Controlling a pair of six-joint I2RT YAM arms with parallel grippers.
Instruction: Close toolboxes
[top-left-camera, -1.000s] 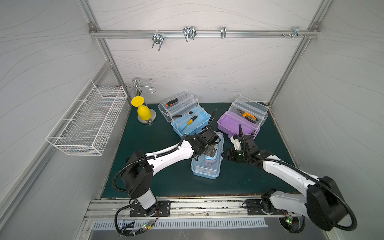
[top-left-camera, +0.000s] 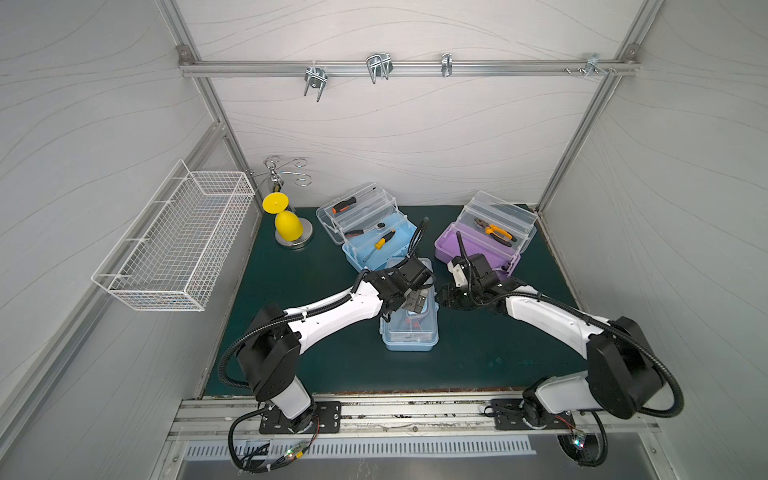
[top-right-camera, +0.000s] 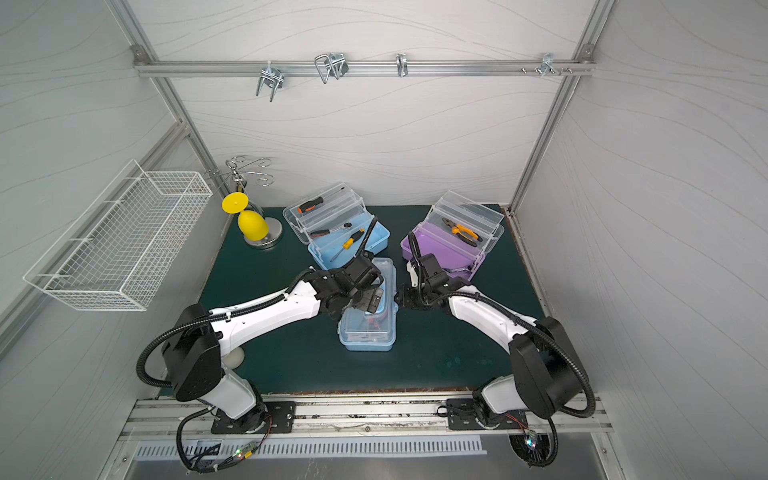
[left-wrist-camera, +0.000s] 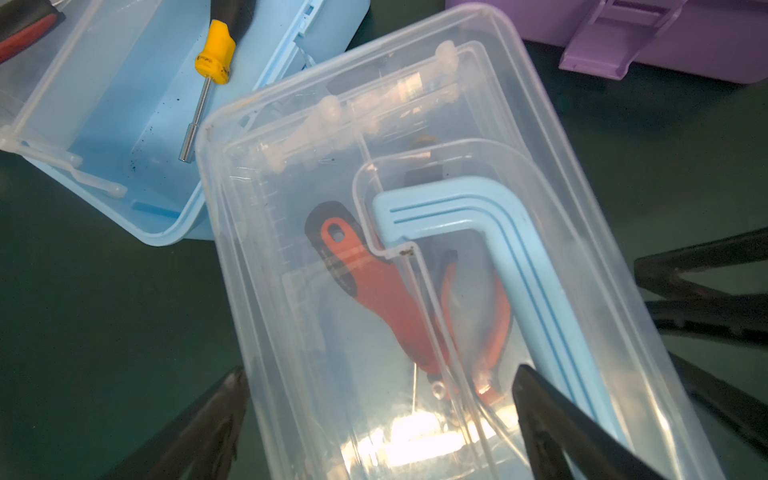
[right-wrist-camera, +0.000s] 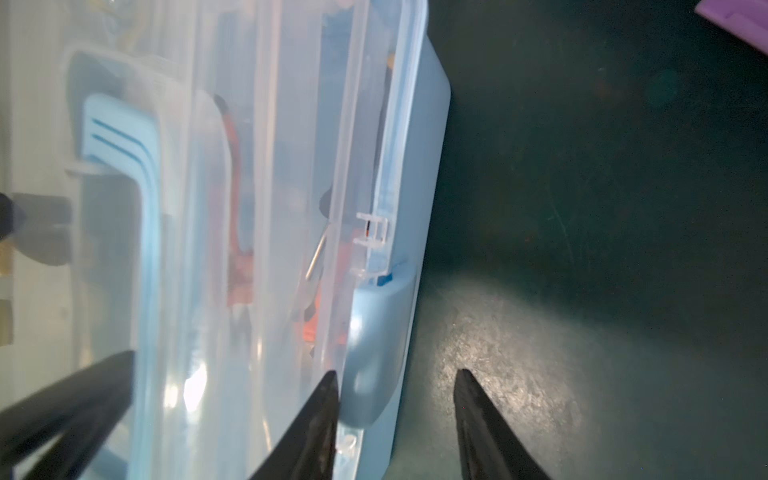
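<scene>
In the middle stands a blue toolbox (top-left-camera: 408, 336) with its clear lid down, red-handled tools visible inside. My left gripper is over that lid, its fingers apart, near the handle; whether it grips is unclear. My right gripper is open at the box's right side, one fingertip beside a blue latch (right-wrist-camera: 376, 344), nothing between its fingers. Behind, another blue toolbox (top-left-camera: 358, 256) stands lid open, holding screwdrivers, and at the right a purple toolbox (top-left-camera: 460, 244) stands lid open, with orange pliers in the lid.
A metal stand with yellow pieces (top-left-camera: 288, 226) is at the back left. A white wire basket (top-left-camera: 172, 240) hangs on the left wall. The mat is clear at the front right; at the front left a whitish round object lies partly behind my left arm.
The middle toolbox has shifted slightly back and left, along with my left gripper. My right arm moved slightly left, staying beside the box.
</scene>
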